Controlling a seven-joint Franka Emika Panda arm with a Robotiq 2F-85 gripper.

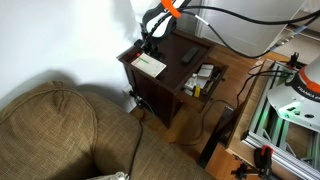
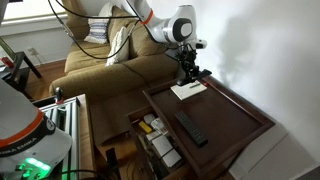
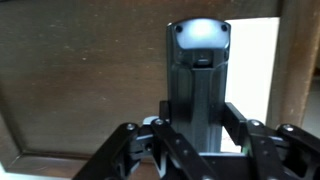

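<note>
My gripper is shut on a black, long object [image 3: 195, 95] with a pale grey end, seen upright in the middle of the wrist view. What the object is, I cannot tell. A white sheet [image 3: 257, 65] lies on the dark wooden top behind it, to the right. In exterior view 1 the sheet [image 1: 150, 66] shows a thin green mark or stick on it, and the gripper [image 1: 149, 46] is at its far side. Exterior view 2 has the gripper [image 2: 189, 74] just beyond the sheet [image 2: 188, 90]; contact with the surface is unclear.
A dark remote-like bar [image 2: 188, 128] lies on the cabinet top [image 2: 225, 110]. Below it, an open drawer [image 2: 137, 130] holds several small items. A brown couch [image 1: 60, 130] stands close by, with a white wall behind the cabinet. Much of the top is bare.
</note>
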